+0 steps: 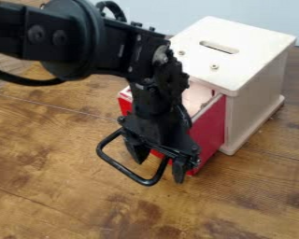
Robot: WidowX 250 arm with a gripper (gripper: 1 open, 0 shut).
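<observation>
My black gripper (160, 161) points downward at the front of a red drawer (209, 126) in a pale wooden box (247, 77). Its fingers sit low by a black bar handle (123, 169), which sticks out toward the lower left; whether they grip it is unclear. The drawer appears partly pulled out, its inside mostly hidden behind the gripper. The box has a slot and small round fittings on top.
Bare wooden floor (64, 187) lies open to the left, front and right of the box. A pale wall stands behind it. The arm and a cable cover the upper left.
</observation>
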